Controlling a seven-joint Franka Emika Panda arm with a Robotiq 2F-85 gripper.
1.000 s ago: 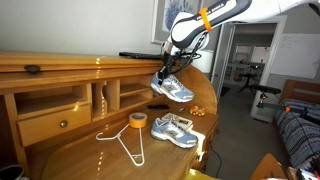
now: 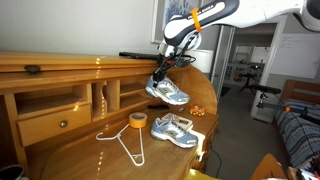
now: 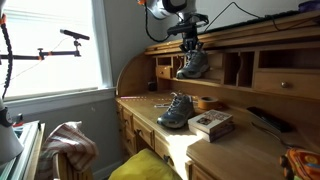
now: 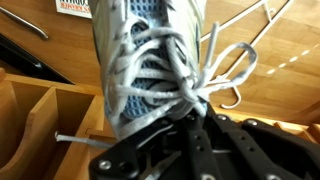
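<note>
A grey-white running shoe (image 2: 168, 91) hangs in the air above the desk, tilted with its toe down to the right in exterior view 1. My gripper (image 2: 157, 80) is shut on this shoe at its upper end. In the wrist view, white laces (image 4: 185, 88) and the blue mesh tongue of the held shoe (image 4: 150, 75) fill the middle, with the laces running down to the fingers. Its matching shoe (image 2: 175, 131) rests on the desk top (image 2: 95, 158) below. Exterior view 2 has the hanging shoe (image 3: 194, 65) above and behind the resting one (image 3: 179, 111).
An orange tape roll (image 2: 138, 120) and a white hanger (image 2: 131, 147) lie left of the resting shoe. A book (image 3: 210, 124) is beside that shoe. Cubbies and drawers (image 2: 52, 124) line the desk's back. Yellow cloth (image 3: 148, 165) is at the front edge.
The held shoe has shifted slightly lower and its tilt has levelled a little. The resting shoe, hanger and tape roll stay where they were.
</note>
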